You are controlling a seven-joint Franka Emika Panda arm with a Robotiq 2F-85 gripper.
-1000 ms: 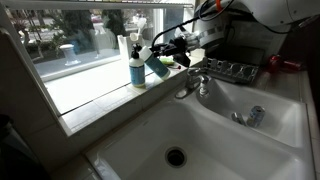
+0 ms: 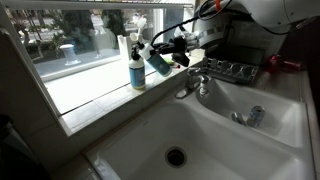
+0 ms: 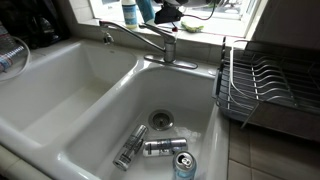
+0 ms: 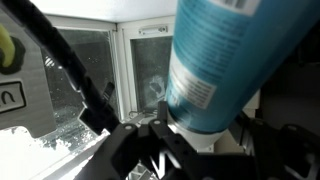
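Note:
A blue bottle with a pale label leans at a tilt over the window sill, beside an upright bottle. My gripper is at its upper right. In the wrist view the blue bottle fills the space between the dark fingers of the gripper, which looks shut on it; the finger contact is partly hidden. The second exterior view shows only the lower parts of the upright bottle and the tilted bottle at its top edge.
Below the sill lies a white double sink with a faucet. Several cans, including one upright can, are in one basin. A dark dish rack stands beside the sink. The other basin looks empty.
The tilted bottle and the gripper have shifted very slightly. The upright bottle and the sink area look the same.

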